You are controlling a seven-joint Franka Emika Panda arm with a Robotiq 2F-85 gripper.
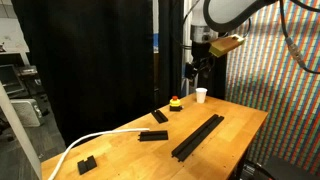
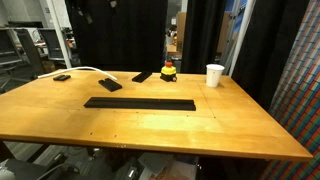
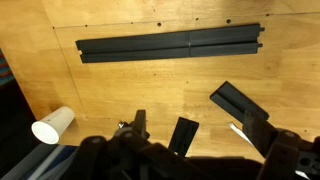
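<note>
High above the table, my gripper [image 1: 200,76] hangs open, its fingers apart and nothing visible between them. Two long black strips [image 2: 140,104] lie side by side on the wooden table; from the wrist view the strips [image 3: 170,45] run across the upper part. A shorter black piece [image 3: 238,103] rests apart from them, and another black piece [image 3: 184,135] is partly covered by the gripper. The small yellow-and-red emergency-stop button [image 2: 168,67] stands on a black base at the back. A white cup [image 1: 201,95] is upright near the table's far end.
A white cable [image 1: 95,135] curves over the table's left side, near a small black block [image 1: 87,164]. Bare wood [image 2: 240,125] covers the front right of the table. Black curtains [image 1: 90,60] hang behind, and a patterned panel [image 1: 275,70] stands at the right.
</note>
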